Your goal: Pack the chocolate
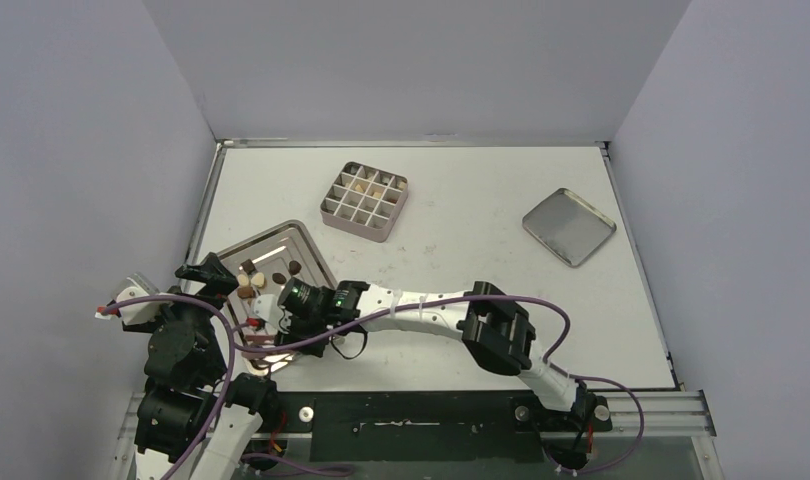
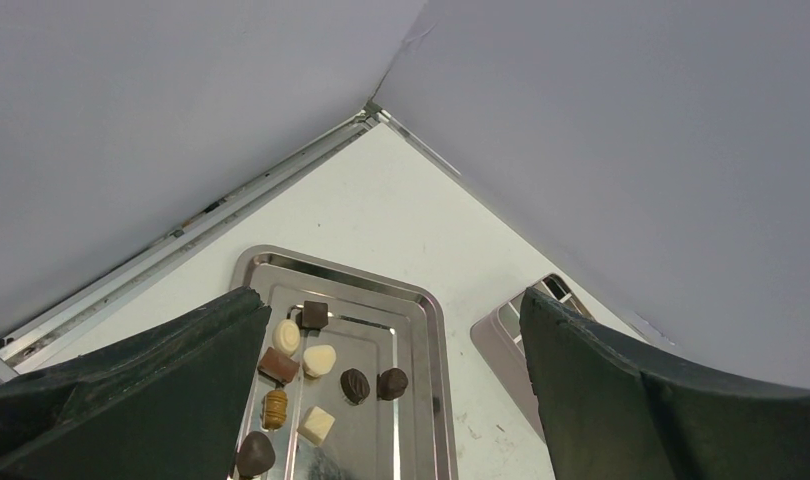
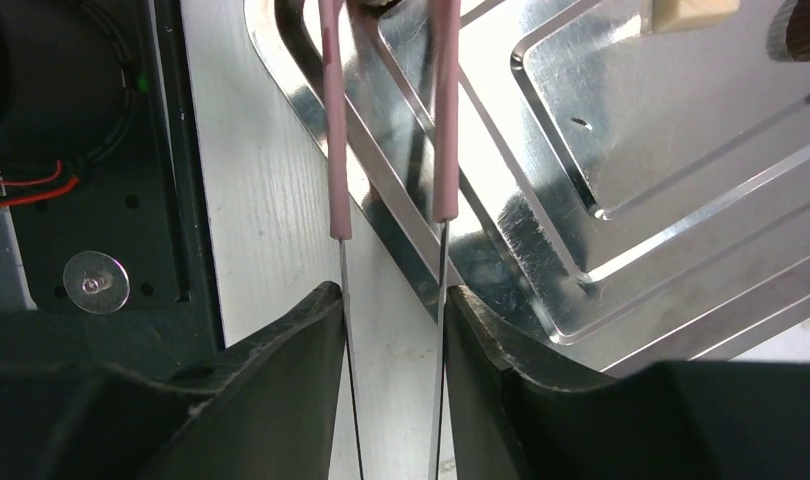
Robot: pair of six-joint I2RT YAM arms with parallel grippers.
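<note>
My right gripper reaches low over the near-left part of the steel tray; its fingers are shut on pink-tipped tweezers, with a brown chocolate only partly visible at the top edge of the right wrist view. Dark, white and brown chocolates lie on the tray, such as a white square point(image 2: 316, 425) and a dark round one point(image 2: 392, 383). The grey grid box point(image 1: 364, 225) stands at the back, light pieces in some compartments. My left gripper is open, raised at the tray's left.
An empty small metal tray point(image 1: 569, 227) lies at the right. The middle of the white table is clear. Walls close the left, back and right; the right arm stretches across the front of the table.
</note>
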